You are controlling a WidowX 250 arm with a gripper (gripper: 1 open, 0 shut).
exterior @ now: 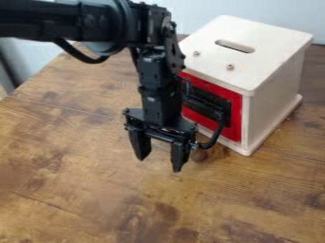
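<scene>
A black robot arm reaches down from the upper left, its gripper point(160, 154) pointing at the table with two fingers spread apart and nothing between them. Behind it, at the right, stands a pale wooden box point(267, 104) with a slot in its top and a red front panel point(226, 93). The arm and its cable hide part of that panel and the dark fitting on it. The gripper hangs in front of the box, to the lower left.
The wooden tabletop point(76, 180) is clear at the left and in the foreground. Its back edge runs behind the arm, with a white wall beyond.
</scene>
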